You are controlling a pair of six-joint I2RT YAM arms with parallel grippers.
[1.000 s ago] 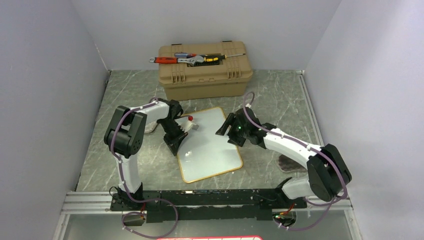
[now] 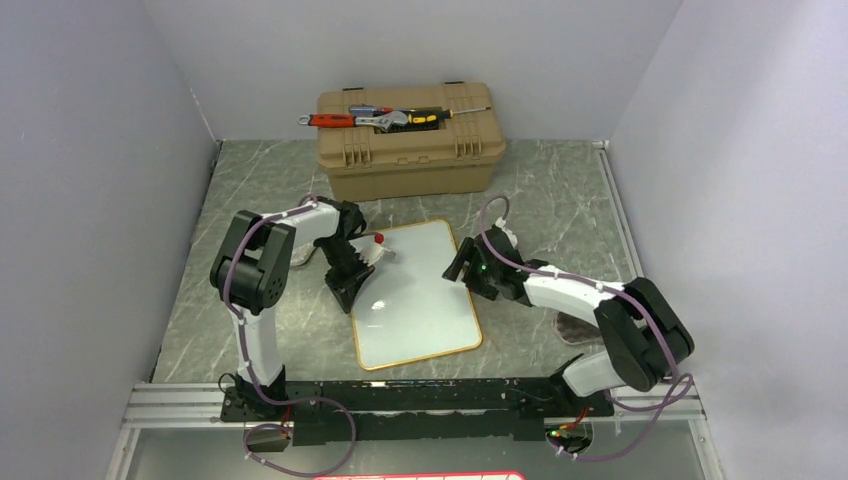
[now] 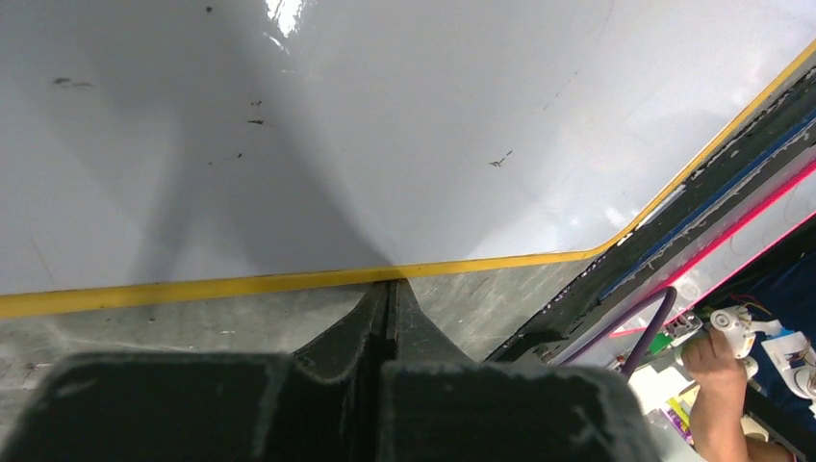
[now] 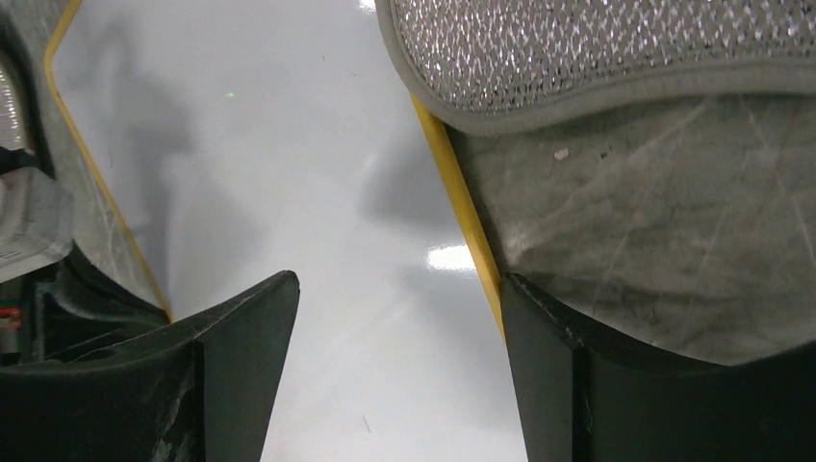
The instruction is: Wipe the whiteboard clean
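The white board (image 2: 420,315) with a yellow rim lies on the table between the arms. My left gripper is shut at the board's left edge, its tips meeting right on the yellow rim (image 3: 212,287). At the opposite edge, my right gripper stands open; one finger (image 4: 245,337) is over the white surface and the other (image 4: 558,337) beside the rim. Small dark specks (image 3: 255,121) and short marks (image 3: 500,160) show on the board. A grey mesh-faced pad (image 4: 597,48) overlaps its right rim in the right wrist view; from above, the right arm hides it.
A tan toolbox (image 2: 415,180) stands behind the board with tools, including a red-handled wrench (image 2: 330,120), on its lid. A dark mesh piece (image 2: 578,330) lies at the right, partly under the arm. Bare table shows at the back right.
The board has turned slightly, its right near corner moving toward the front.
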